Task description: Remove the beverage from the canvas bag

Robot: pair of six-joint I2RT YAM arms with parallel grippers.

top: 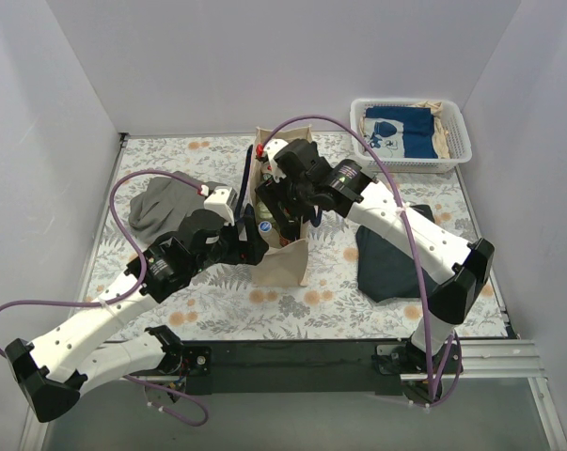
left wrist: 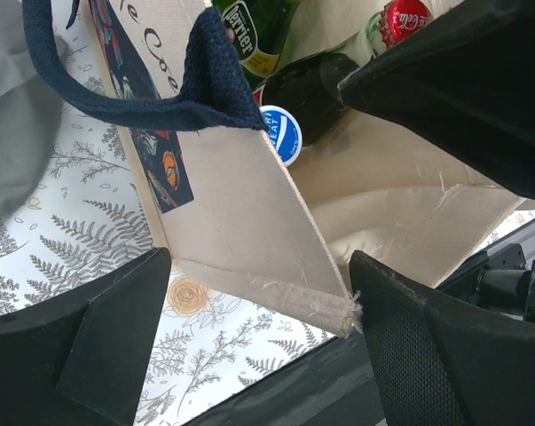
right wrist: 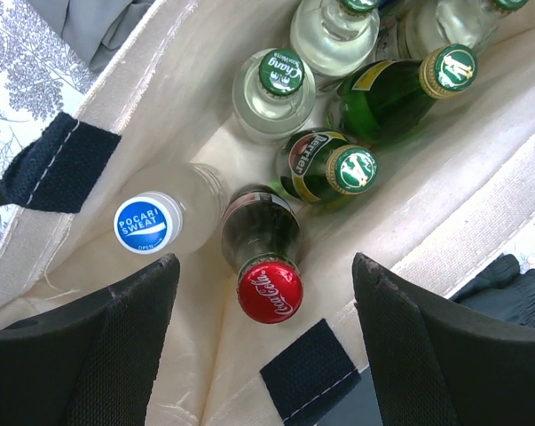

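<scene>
The canvas bag (top: pixel 281 268) stands upright in the middle of the table, its mouth spread. Inside it, the right wrist view shows a red-capped Coca-Cola bottle (right wrist: pixel 269 291), a Pocari Sweat bottle (right wrist: pixel 149 222), green Perrier bottles (right wrist: pixel 340 167) and clear green-capped bottles (right wrist: pixel 274 89). Over the bag's opening is my right gripper (top: pixel 278 211), open, its fingers on either side of the Coca-Cola bottle with space around it. My left gripper is part open at the bag's near left rim; the canvas edge lies between its fingers, close to the right one.
A grey cloth (top: pixel 165 205) lies left of the bag and a dark cloth (top: pixel 392 258) to its right. A white basket (top: pixel 462 141) with folded fabric stands at the back right. The bag's dark strap (left wrist: pixel 143 114) loops beside its left wall.
</scene>
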